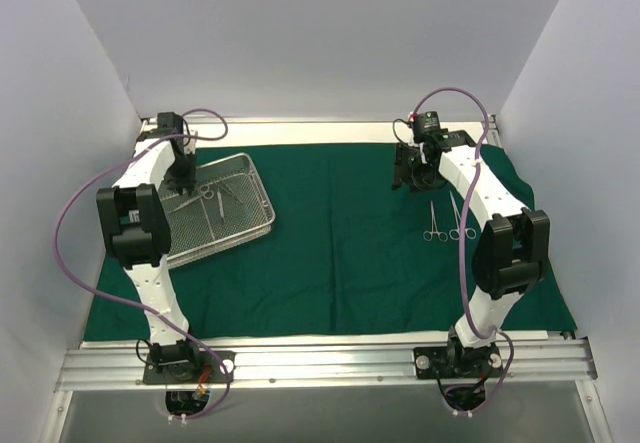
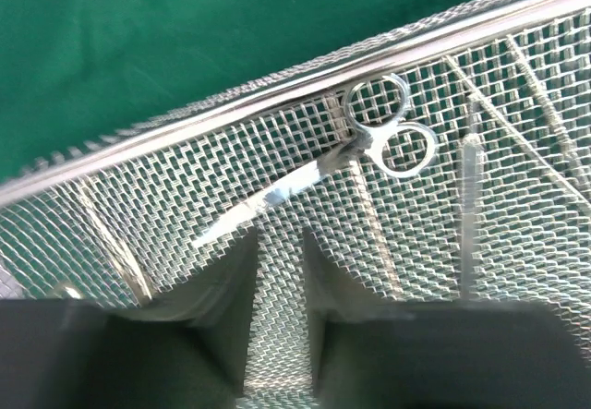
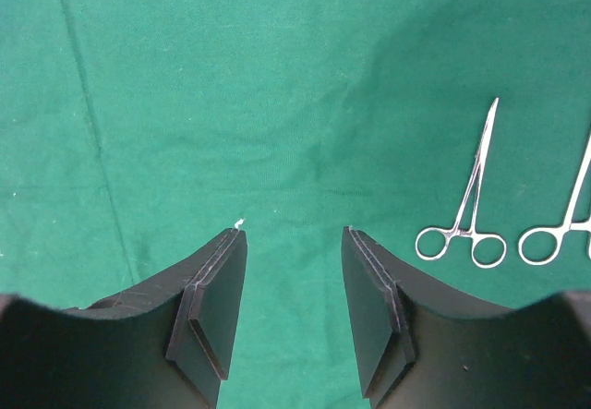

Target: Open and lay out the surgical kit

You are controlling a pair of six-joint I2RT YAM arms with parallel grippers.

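Note:
In the left wrist view, a pair of scissors lies on the mesh floor of the wire tray, rings towards the rim and blades pointing down-left. Just short of the blades, my left gripper is partly open, its gap empty. A slim handle-like tool and a long thin instrument also rest in the tray. Over the green cloth at right, my right gripper stands open and empty. Beside it lie a small clamp and a longer one, partly cut off in the right wrist view.
Green cloth covers the table, with a wide bare stretch between tray and clamps. Walls rise at the left, right and back. A purple cable loops alongside the left arm.

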